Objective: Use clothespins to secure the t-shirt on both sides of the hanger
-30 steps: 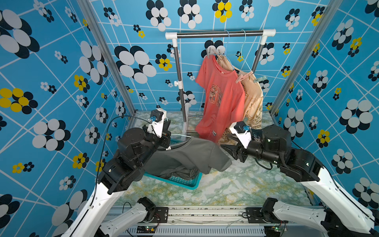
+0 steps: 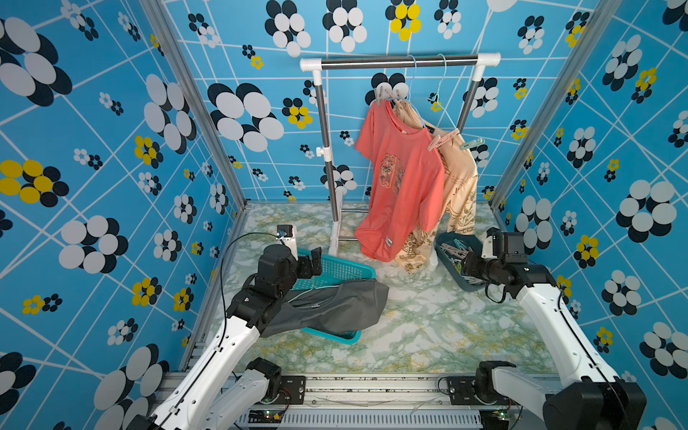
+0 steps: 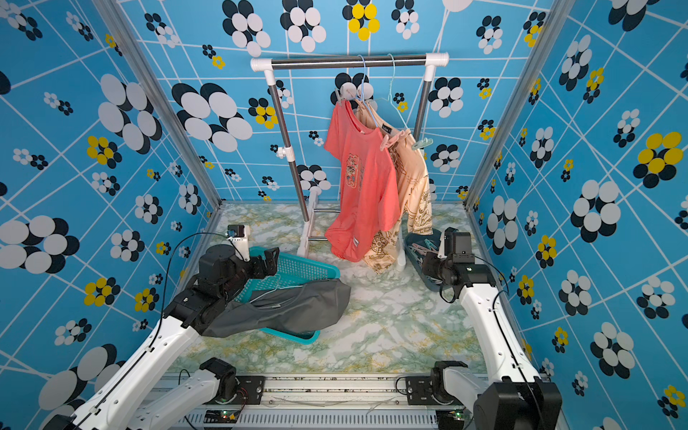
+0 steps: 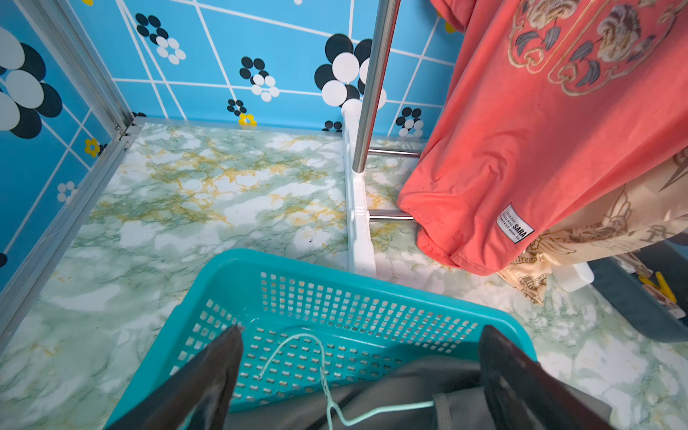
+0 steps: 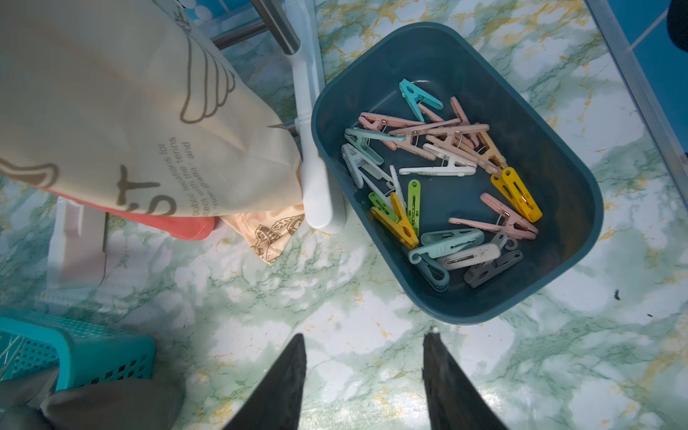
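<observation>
In the teal basket (image 4: pixel 236 268) lies a dark grey t-shirt (image 2: pixel 337 304), spilling over its sides. A pale green hanger (image 4: pixel 390 410) goes into the shirt, its hook resting over the basket floor. My left gripper is open above the basket, its fingers apart with nothing held. A dark bin (image 5: pixel 552 129) at the right holds several clothespins, among them a pink one (image 5: pixel 505 218) and a yellow one (image 5: pixel 517 193). My right gripper stands part open just in front of the bin, with nothing between its fingers.
A coral t-shirt (image 2: pixel 401 179) and a beige garment (image 2: pixel 460 172) hang from the metal rack (image 2: pixel 401 62), with clothespins on their hangers. They reach down close to the bin. Bare marble floor (image 2: pixel 423 329) lies between basket and bin.
The grey shirt, held up at the left gripper before, now lies lower on the basket. My left gripper has opened. My right gripper has moved right, from beside the shirt to the bin.
</observation>
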